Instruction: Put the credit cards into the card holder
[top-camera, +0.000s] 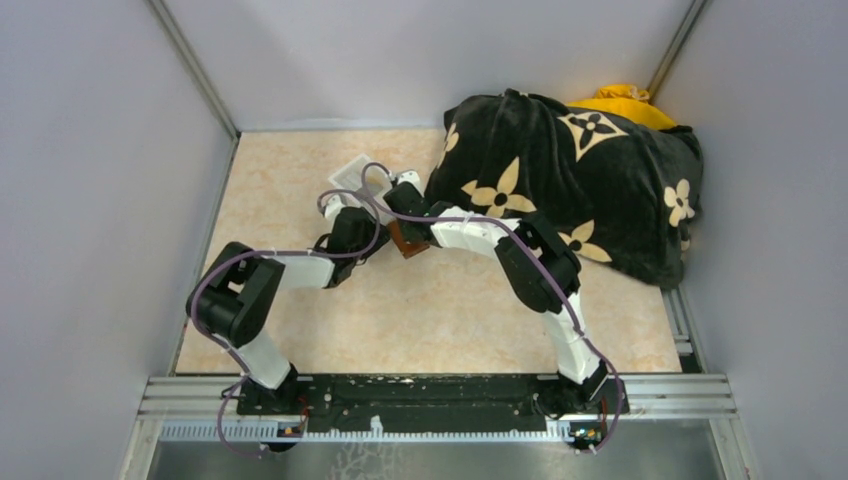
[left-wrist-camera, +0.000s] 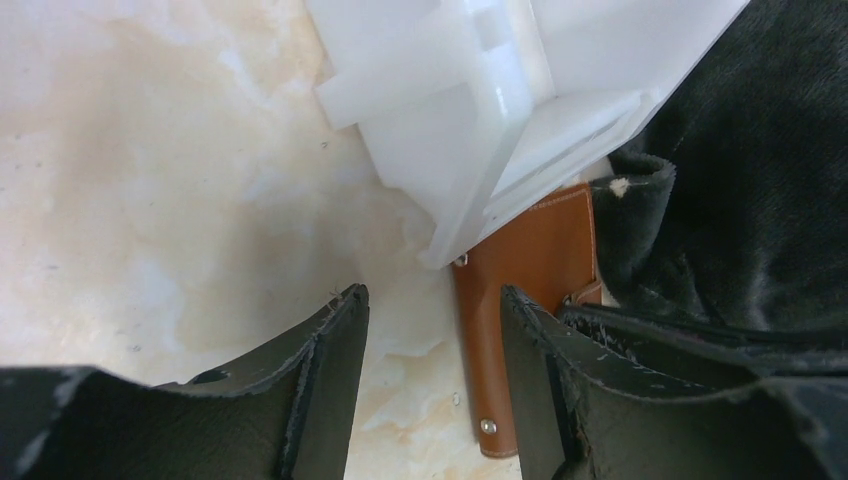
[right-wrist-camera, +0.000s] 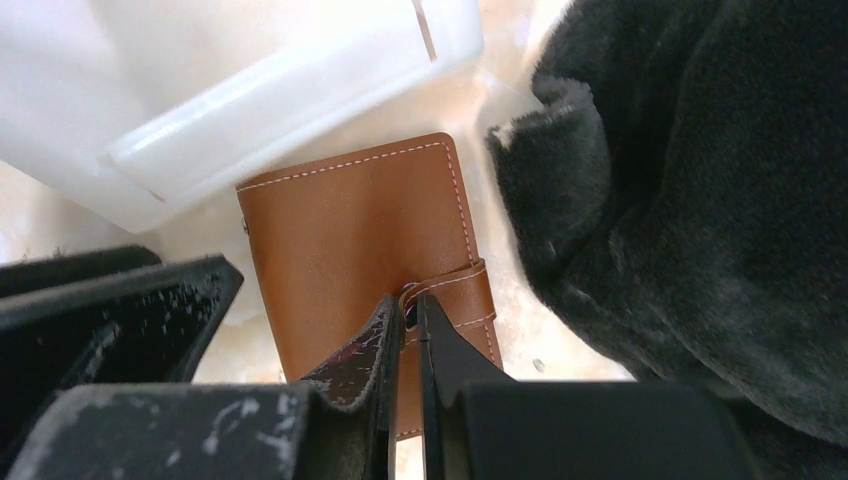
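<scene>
A brown card holder (right-wrist-camera: 350, 225) with pale stitching and a side strap (right-wrist-camera: 465, 298) lies flat on the table. My right gripper is over it, its fingers close together at the strap's raised end. Whether they grip the strap cannot be told. From the left, my left gripper reaches in open, nothing between its fingers. One of its fingers overlaps the holder's edge in the left wrist view, and a black finger (right-wrist-camera: 200, 300) of it shows in the right wrist view. No credit cards can be made out.
A white plastic tray (top-camera: 352, 172) stands just behind the holder, its corner very near it. The dark plush blanket (top-camera: 560, 170) fills the right side, close to the right gripper. Table surface is clear in front and to the left.
</scene>
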